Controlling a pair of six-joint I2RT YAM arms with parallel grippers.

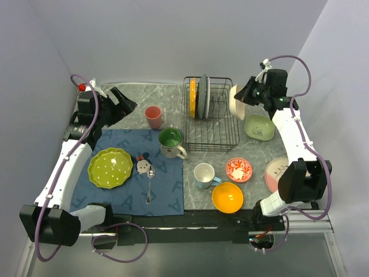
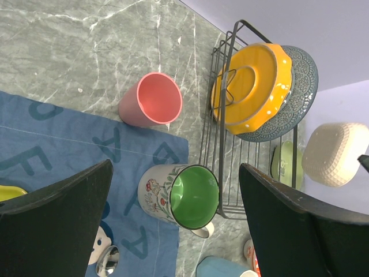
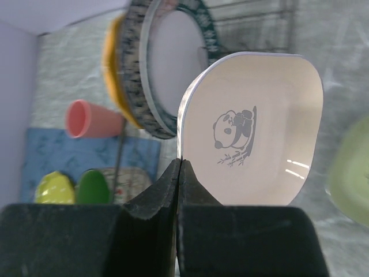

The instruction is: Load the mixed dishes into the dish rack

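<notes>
A cream dish with a panda print (image 3: 253, 133) is pinched at its rim by my right gripper, which is shut on it. From above, that dish (image 1: 236, 103) stands steeply tilted at the right side of the wire dish rack (image 1: 212, 138). Three plates stand upright in the rack: a yellow dish (image 1: 192, 98), a dark patterned plate (image 1: 201, 97) and a pale one (image 1: 207, 99). In the left wrist view the dish's outer side (image 2: 334, 154) hangs raised near the rack. Over at the far left, my left gripper (image 1: 125, 104) is open and empty.
Right of the rack lies a green dish (image 1: 259, 128). A green mug (image 1: 170, 142) and red cup (image 1: 153, 116) stand left of it. In front are a blue-handled mug (image 1: 204, 175), a red patterned bowl (image 1: 238, 169) and an orange bowl (image 1: 227, 198). The rack's right half is free.
</notes>
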